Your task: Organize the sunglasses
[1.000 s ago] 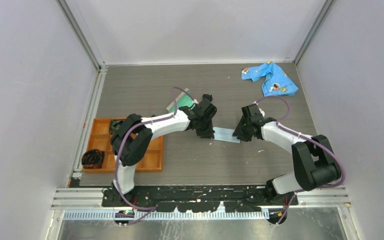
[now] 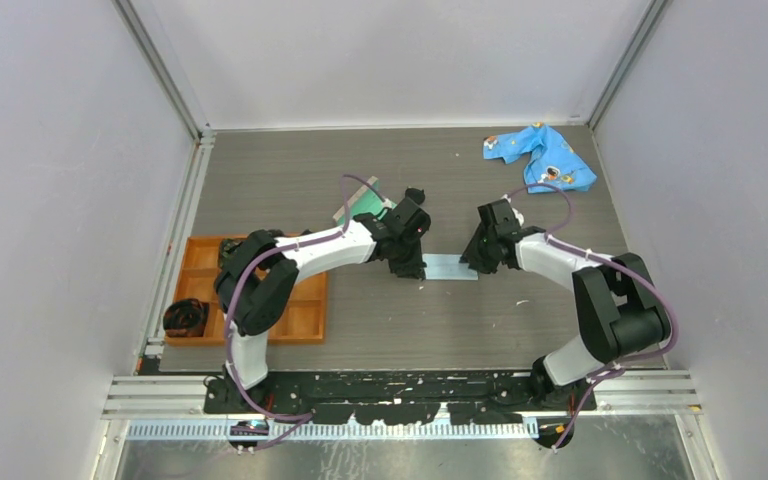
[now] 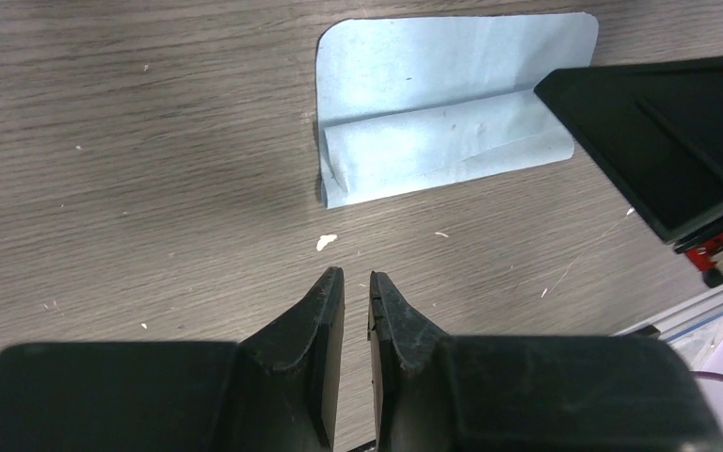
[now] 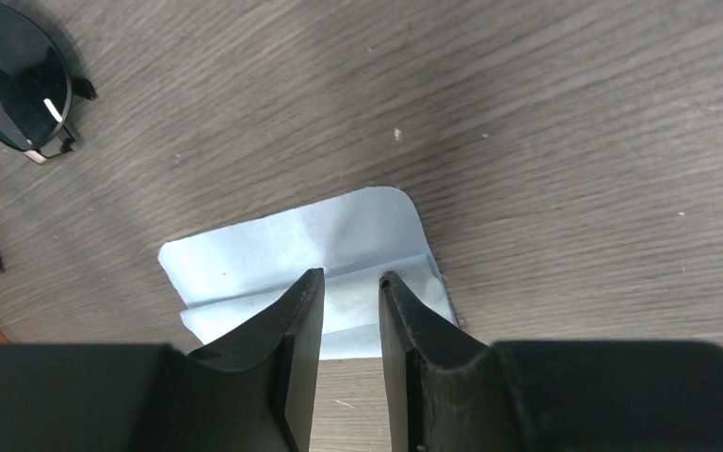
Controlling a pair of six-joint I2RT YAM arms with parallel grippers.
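A light blue folded cloth lies flat on the table between my two grippers; its lower edge is turned up over the rest. The left wrist view shows my left gripper with a narrow gap between its fingers and nothing in it, just below the cloth. Over the cloth's lower part in the right wrist view, my right gripper stands open; whether it touches the fabric I cannot tell. Dark-lensed sunglasses rest at that view's upper left, partly cut off, and appear as a small dark shape from above.
An orange compartment box stands at the left, partly under my left arm, with a dark item in one compartment. A green item lies behind the left gripper. Blue patterned fabric is at the back right. The front middle is clear.
The cloth has turned slightly, its right end shifting away from the front edge. My right gripper has moved a little back and left; the left has shifted slightly left.
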